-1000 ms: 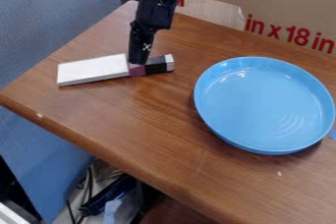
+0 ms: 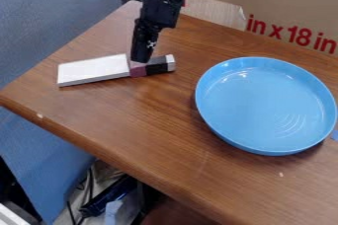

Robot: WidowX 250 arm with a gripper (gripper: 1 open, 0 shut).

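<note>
My black gripper (image 2: 145,53) hangs in the upper middle, its fingertips low over a long flat bar with a white body (image 2: 93,70) and a pink-and-black end (image 2: 160,65). The fingertips are at the pink band or just behind it; whether they touch it or grip it cannot be told. The bar lies flat on the wooden table, left of a round light-blue plate (image 2: 264,106).
The wooden table (image 2: 158,140) has clear room in front of the bar and behind the plate. A cardboard box (image 2: 264,7) with red printing stands at the back. The table's left edge runs close to the bar, with blue padding (image 2: 53,22) beyond.
My gripper has shifted slightly to the right and a little up. The bar and the plate look unmoved.
</note>
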